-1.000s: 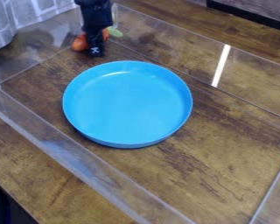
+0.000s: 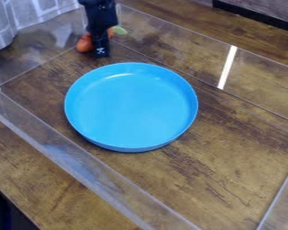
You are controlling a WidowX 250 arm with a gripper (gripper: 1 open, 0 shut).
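My dark gripper (image 2: 98,47) is low at the top of the view, over an orange object (image 2: 84,44) with some green (image 2: 119,31) beside it, possibly a toy vegetable. The fingertips look close together; whether anything is between them is too small and dark to tell. A round blue tray (image 2: 130,106) lies on the wooden table in front of the gripper.
Clear plastic strips or edges (image 2: 98,184) run along the left and right of the wooden surface (image 2: 219,153). A white crumpled item (image 2: 14,22) is at the top left. The right side of the table is free.
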